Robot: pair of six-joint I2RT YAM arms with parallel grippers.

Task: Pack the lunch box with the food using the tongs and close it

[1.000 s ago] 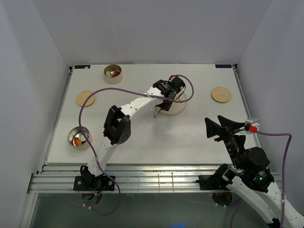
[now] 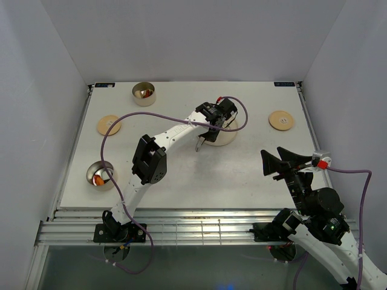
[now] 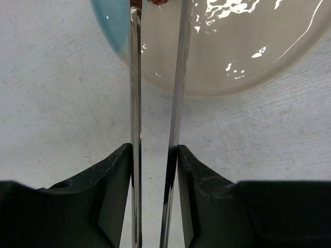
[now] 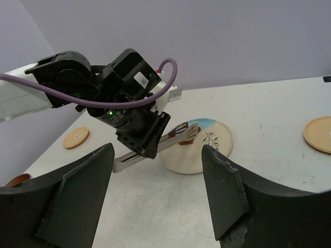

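Observation:
Near the middle back of the table, my left gripper is shut on metal tongs (image 3: pixel 135 98), whose two arms stand slightly apart. The tongs' far ends reach over a round cream plate (image 4: pixel 181 164) with a blue edge and a printed sprig. A reddish-brown food piece (image 4: pixel 187 142) shows at those ends; whether they grip it or it rests on the plate, I cannot tell. In the top view, the left arm covers part of the plate. Off the table's front right, my right gripper (image 2: pixel 275 157) is open with nothing between its fingers.
A pot (image 2: pixel 144 95) with food pieces stands at the back left, and a steel bowl (image 2: pixel 91 176) holding food sits front left. Round wooden coasters lie at left (image 2: pixel 109 125) and right (image 2: pixel 281 120). The table's front middle is clear.
My left gripper has shifted very slightly to the right with the tongs. The right arm looks unmoved, as do the bowl and pot.

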